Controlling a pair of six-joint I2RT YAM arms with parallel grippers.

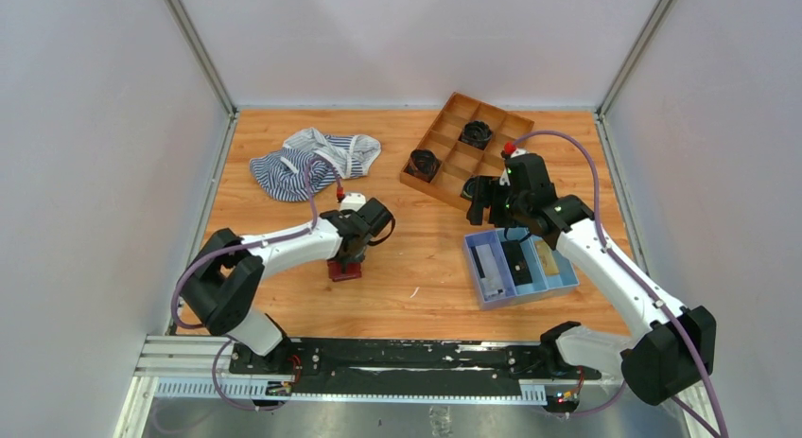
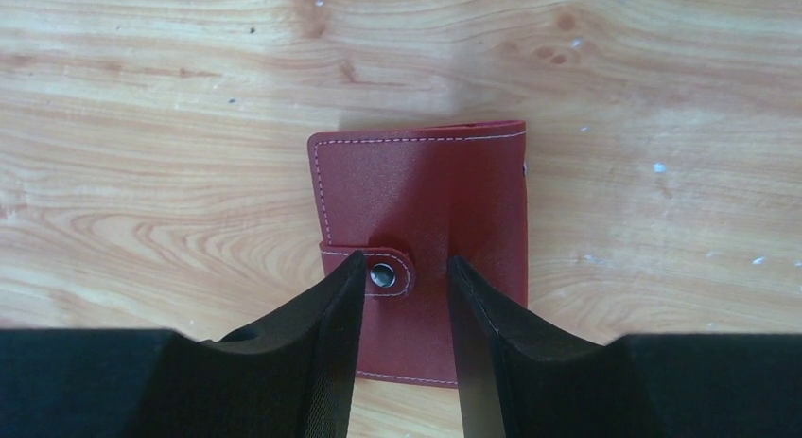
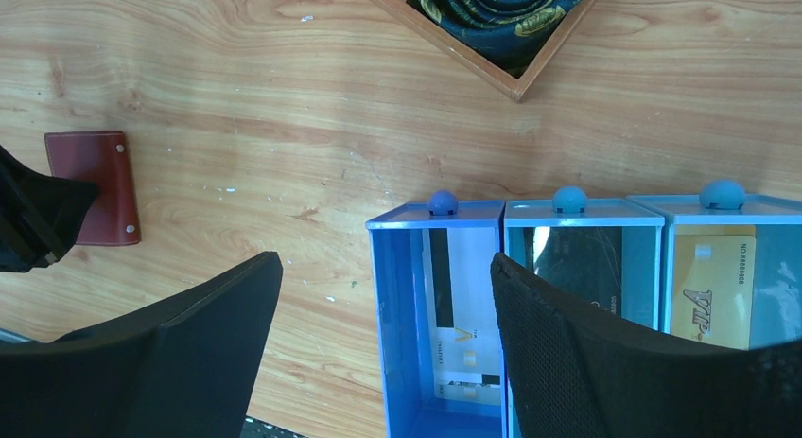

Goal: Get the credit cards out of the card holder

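The dark red card holder lies flat on the table, its snap strap fastened; any cards inside are hidden. My left gripper is directly over it, fingers partly apart, with the strap's stud between the tips. Whether the tips touch the leather cannot be told. The right wrist view shows the card holder at the far left. My right gripper hangs open and empty above the left side of a blue box. In its compartments lie a white card, a dark card and a gold card.
Behind the blue box sits a wooden divided tray holding several dark rolled items. A striped cloth lies crumpled at the back left. Bare table separates the card holder from the box.
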